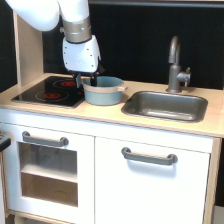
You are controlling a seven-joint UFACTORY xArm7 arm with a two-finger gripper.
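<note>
A grey-blue pot (106, 97) stands upright on the wooden counter, between the stove and the sink. One small side handle of the pot points right. From above, the white robot arm reaches down, and its dark gripper (89, 80) is at the pot's left rim. The fingers are small and dark, so whether they are closed around the rim or only beside it cannot be made out. Left of the pot lies a black stove top (52, 91) with reddish burner rings.
A metal sink (165, 105) with a tall grey faucet (175, 66) takes up the counter's right side. Below the counter (110, 119) are white cabinet doors with grey handles (150, 157). A wooden side panel (30, 48) rises at the stove's left. Bare counter shows between pot and sink.
</note>
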